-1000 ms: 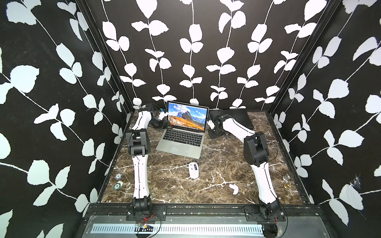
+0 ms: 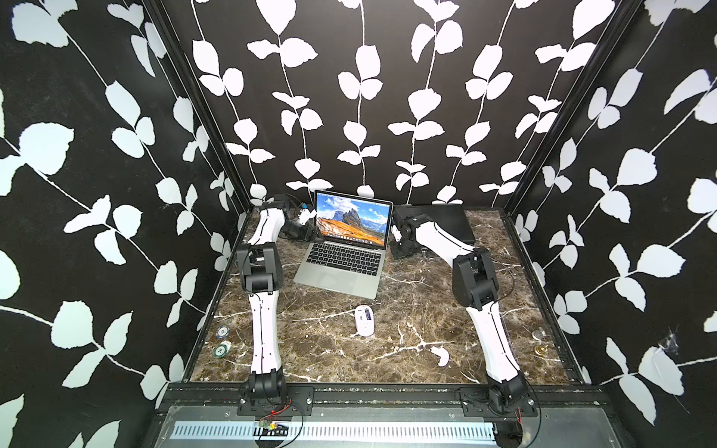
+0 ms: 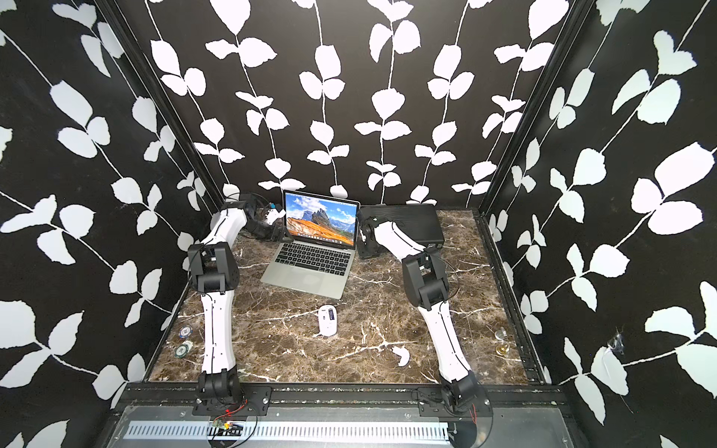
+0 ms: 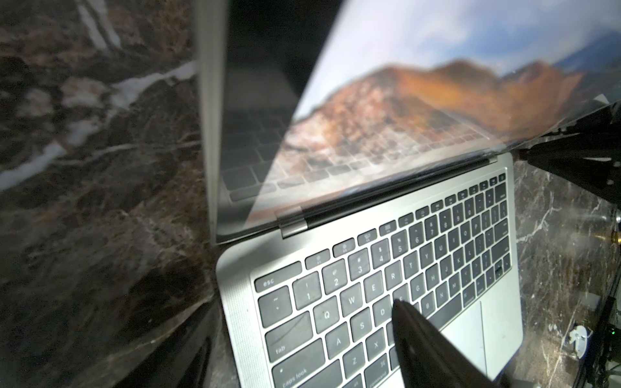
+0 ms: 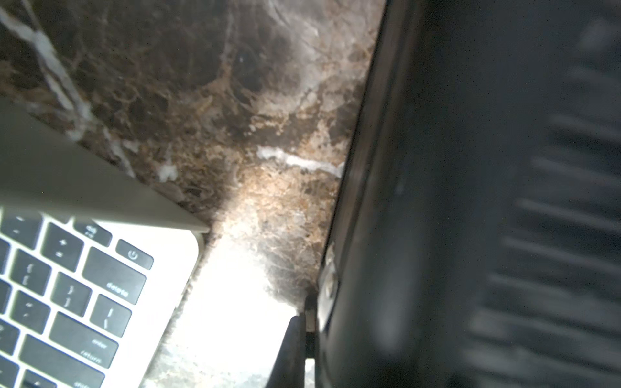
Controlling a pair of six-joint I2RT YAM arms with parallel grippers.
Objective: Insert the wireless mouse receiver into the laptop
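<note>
The laptop (image 2: pixel 338 277) stands open toward the back, its screen (image 2: pixel 353 218) lit. In the left wrist view, two dark fingers (image 4: pixel 423 349) of my left gripper stand apart, one over the keyboard and one beside its left edge; nothing shows between them. My right gripper is at the laptop's right side, over the gap beside a black ribbed box. Its fingers (image 5: pixel 289 359) are close together, shut, with no receiver discernible between them. The white mouse (image 2: pixel 363 320) lies on the table in front of the laptop. I cannot make out the receiver anywhere.
The black box (image 3: pixel 410 222) sits right of the laptop, close beside my right gripper. A small white curved piece (image 2: pixel 440 355) lies right of the mouse. Small round items (image 2: pixel 222 348) rest near the left edge. The front middle of the table is mostly clear.
The right arm has shifted slightly left, its gripper now closer beside the laptop. The left arm, laptop and mouse look unmoved.
</note>
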